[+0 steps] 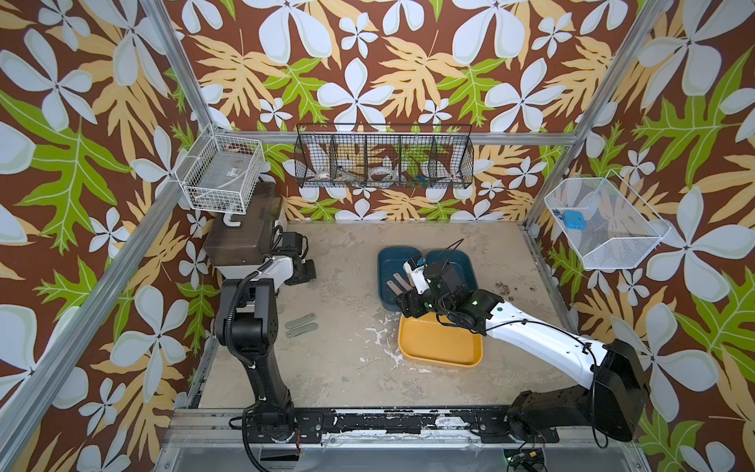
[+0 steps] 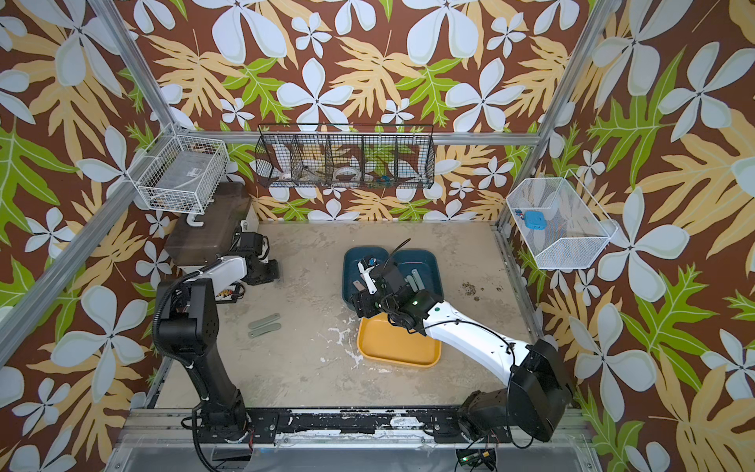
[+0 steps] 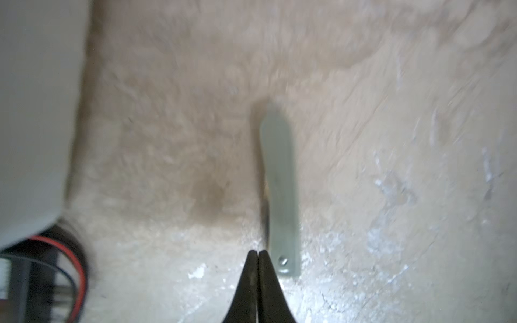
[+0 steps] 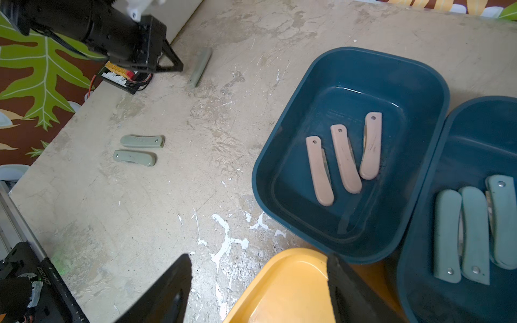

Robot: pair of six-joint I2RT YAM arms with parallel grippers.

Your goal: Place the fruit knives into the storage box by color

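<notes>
My left gripper is shut with nothing between its fingers. A green knife (image 3: 282, 199) lies on the table just to the right of its tips in the left wrist view. Two more green knives (image 4: 141, 141) (image 4: 134, 157) lie side by side on the left of the table. Open and empty, my right gripper hangs over the containers. The left blue box (image 4: 285, 121) holds three pink knives (image 4: 345, 158). In the right blue box (image 4: 484, 102) lie three green knives (image 4: 475, 237).
In front of the blue boxes sits an empty yellow tray (image 1: 440, 342). A brown-lidded container (image 1: 243, 232) stands close behind my left gripper, with cables near its base. Bare table separates the loose knives from the boxes.
</notes>
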